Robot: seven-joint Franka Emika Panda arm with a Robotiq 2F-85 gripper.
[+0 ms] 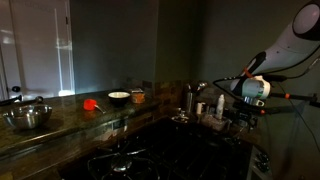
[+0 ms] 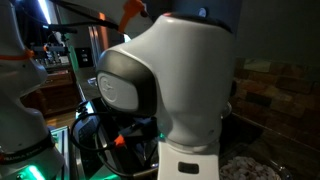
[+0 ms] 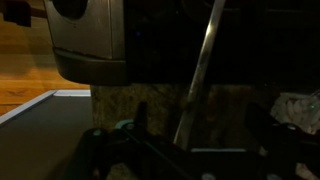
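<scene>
My gripper is open in the wrist view, its dark fingers set wide apart. Between them in the picture runs a long, thin metal strip or handle (image 3: 207, 52), slanting across the dark stove edge onto a speckled counter surface (image 3: 115, 112). It is too dark to tell whether the strip touches either finger. In exterior view 1 the white arm (image 1: 253, 88) reaches in from the right, above the right end of the counter, and its gripper is hard to make out. The arm's white casing (image 2: 190, 90) hides the gripper in exterior view 2.
A metal bowl (image 1: 28, 116), a red item (image 1: 91, 104), a pale-topped dark pan (image 1: 119, 98) and an orange pot (image 1: 138, 96) line the raised ledge. A dark stove (image 1: 150, 148) lies below. A utensil holder (image 1: 188, 100) stands by the wall. Crumpled pale material (image 3: 298, 110) lies right.
</scene>
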